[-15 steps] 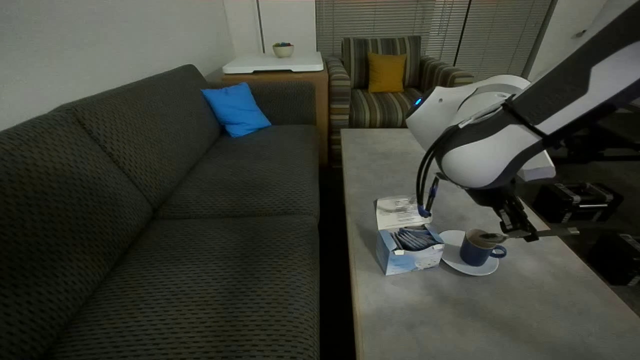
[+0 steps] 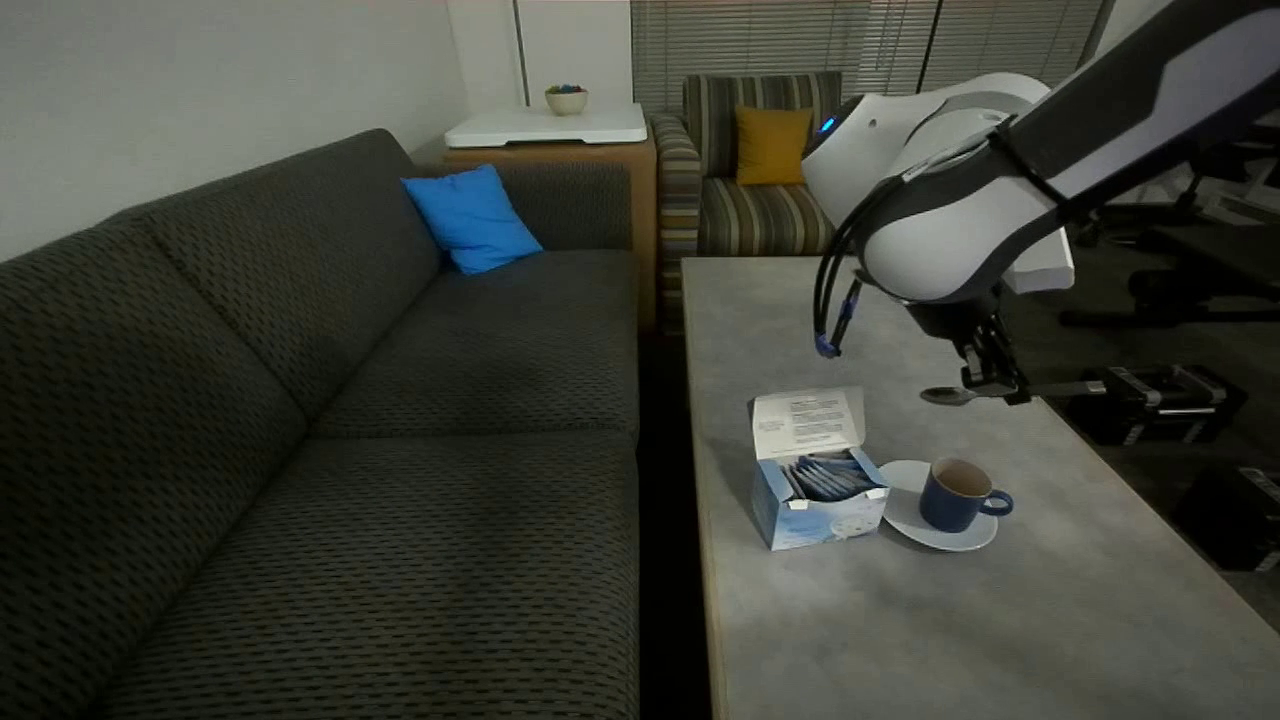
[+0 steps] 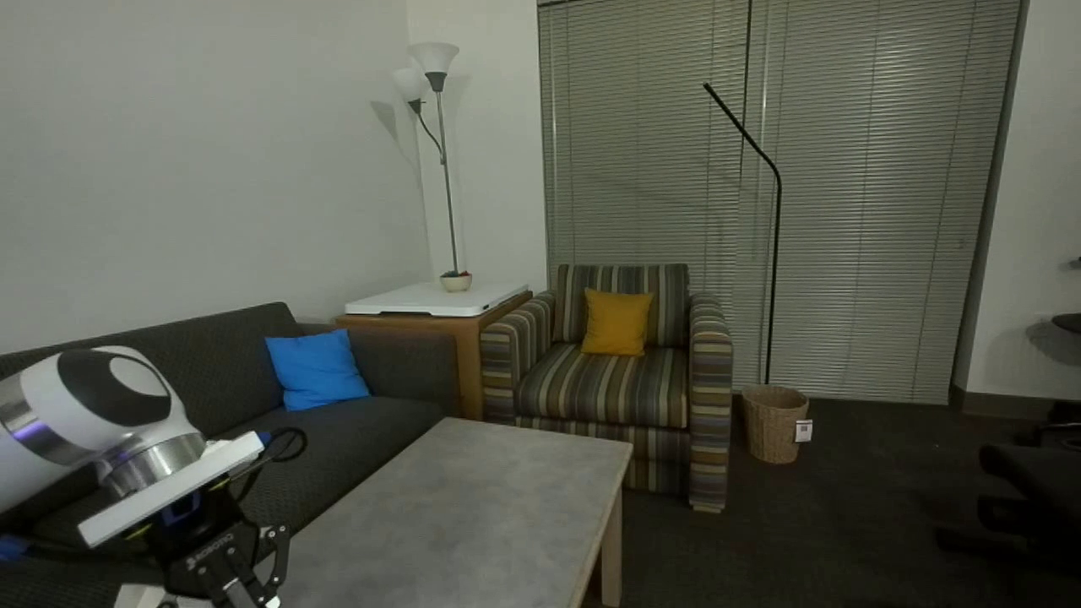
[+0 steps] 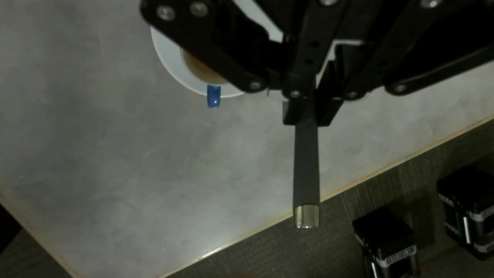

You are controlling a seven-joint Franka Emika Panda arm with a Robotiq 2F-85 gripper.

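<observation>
Held level above the table is a spoon with a metal bowl (image 2: 948, 395) and a dark handle (image 4: 306, 162) tipped in metal. My gripper (image 2: 1005, 386) is shut on it; in the wrist view the handle sticks out past the fingers, while most of the bowl end is hidden behind the gripper. A blue mug (image 2: 956, 496) with a tan inside stands upright on a white saucer (image 2: 908, 480). The spoon is apart from the mug, higher and farther back in exterior view 1. Exterior view 2 shows the gripper (image 3: 275, 578) at its lower left, without the spoon visible.
An open blue-and-white box (image 2: 828, 524) of sachets stands left of the saucer, its lid raised. The grey table (image 2: 1032, 648) is otherwise clear. A dark sofa (image 2: 480, 504) lines its left side, and black cases (image 2: 1158, 402) sit on the floor to the right.
My gripper has risen and moved back, carrying the spoon away from over the mug. The mug, saucer and box have stayed in place.
</observation>
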